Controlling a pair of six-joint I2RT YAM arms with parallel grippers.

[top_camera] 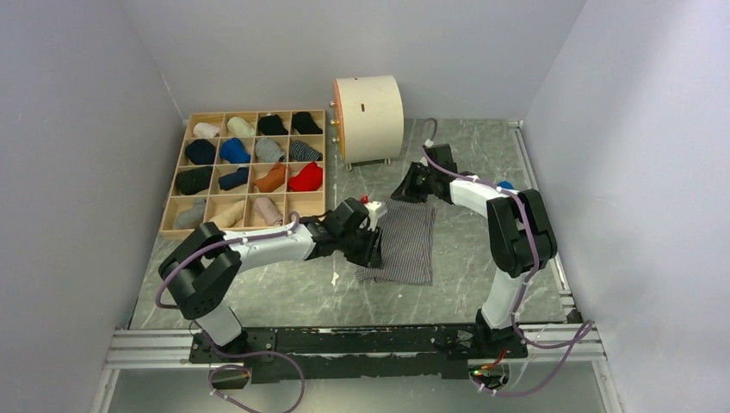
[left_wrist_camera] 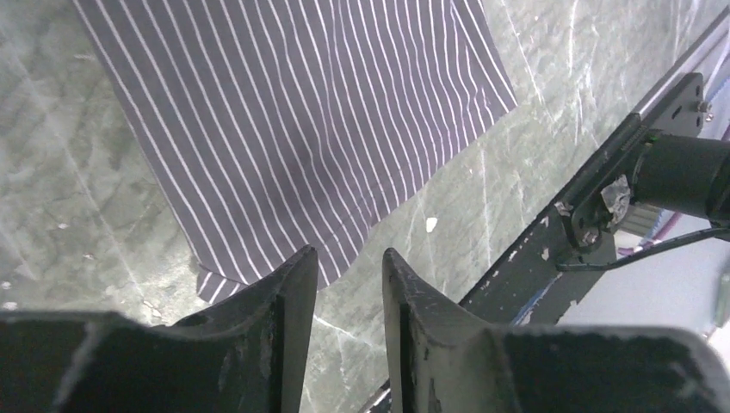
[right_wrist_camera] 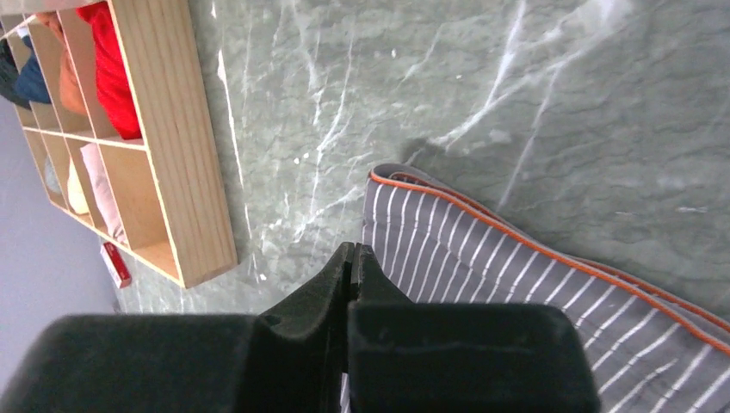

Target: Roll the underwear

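Note:
The underwear, dark grey with thin white stripes [top_camera: 406, 245], lies spread flat on the marble table. In the right wrist view its top edge [right_wrist_camera: 482, 241] shows a folded orange-trimmed band. My left gripper [top_camera: 372, 258] is over its left part; in the left wrist view its fingertips [left_wrist_camera: 349, 262] stand part open at the near corner of the striped cloth [left_wrist_camera: 293, 138], with nothing seen held. My right gripper [top_camera: 405, 191] is at the cloth's back edge, shut, with nothing showing between its fingers.
A wooden divided box [top_camera: 293, 207] with rolled garments stands at the back left. A cream cylinder [top_camera: 370, 120] stands at the back. The table is clear in front of the cloth.

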